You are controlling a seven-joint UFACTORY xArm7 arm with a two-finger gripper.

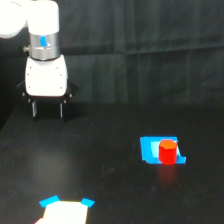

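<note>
High on the left of the camera view, my white gripper (48, 109) points downward. Its two dark fingers stand apart, and nothing shows between them. A small red cylinder-like object (168, 152) is at the right, far from the gripper. It overlaps the right side of a blue-taped square (148, 152) with a pale middle. At the bottom edge lies a white item (66, 213), partly cut off by the frame, with blue tape (49, 201) at its corners.
The black table (100, 155) is bare between the gripper and the red object. A dark curtain (140, 50) hangs behind it.
</note>
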